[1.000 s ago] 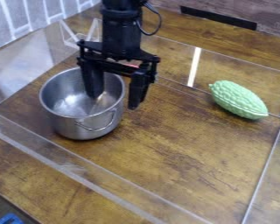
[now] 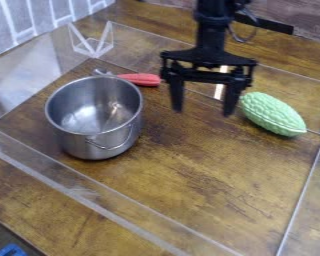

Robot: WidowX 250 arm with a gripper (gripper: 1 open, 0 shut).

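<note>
My black gripper (image 2: pixel 203 95) hangs over the wooden table, right of centre at the back, its two fingers spread open and blurred, with nothing seen between them. To its left stands a steel pot (image 2: pixel 93 118) with a wire handle, its inside empty as far as shows. A green bumpy bitter melon (image 2: pixel 271 114) lies just to the right of the gripper. Behind the pot lies a red-handled utensil (image 2: pixel 139 79), partly hidden by the pot.
Clear plastic walls (image 2: pixel 16 150) border the work area on the left and front. The middle and front right of the table (image 2: pixel 210 185) are bare. A blue object (image 2: pixel 5 250) sits in the bottom left corner.
My gripper has moved from over the pot to the right, toward the green melon. The pot and melon stay where they were.
</note>
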